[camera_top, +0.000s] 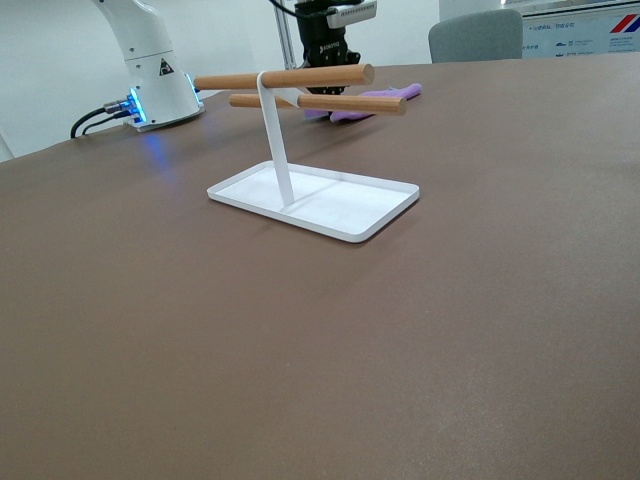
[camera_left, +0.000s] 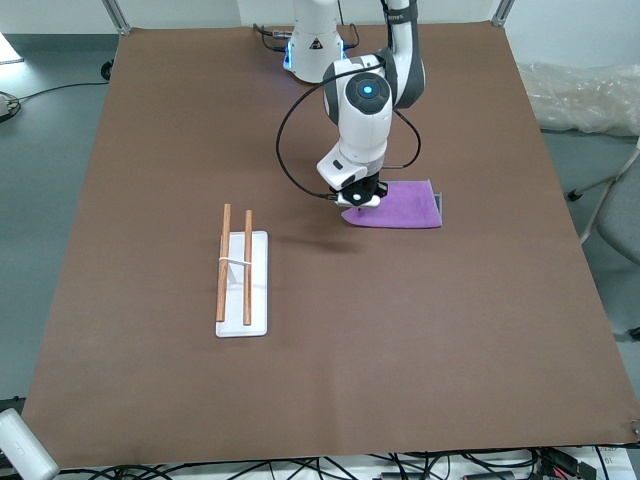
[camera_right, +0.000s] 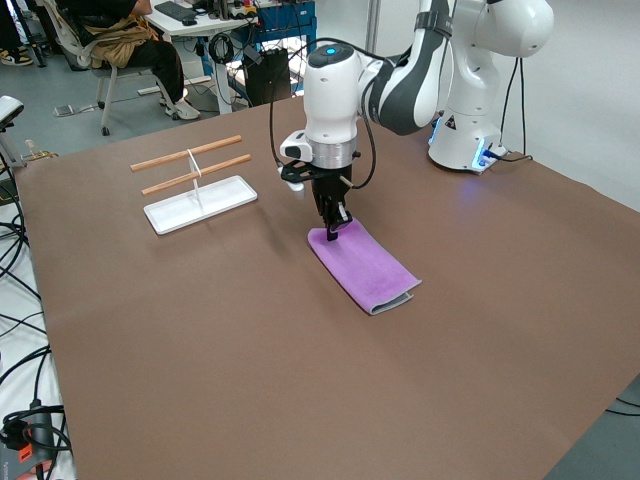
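A purple cloth with a grey underside (camera_right: 365, 270) lies flat on the brown table. My black gripper (camera_right: 332, 230) points down at the cloth's far end in the right view and appears to touch it; whether it is open or shut cannot be made out. In the top view the gripper (camera_top: 328, 88) is partly behind a white rack with two wooden bars (camera_top: 335, 75) on a white tray (camera_top: 350, 210). The rack stands apart from the cloth, to its left in the left view.
The brown table (camera_left: 430, 340) is mostly clear around cloth and rack. The white arm base (camera_left: 312, 45) stands at the back edge. Cables hang from the arm and lie along the front edge.
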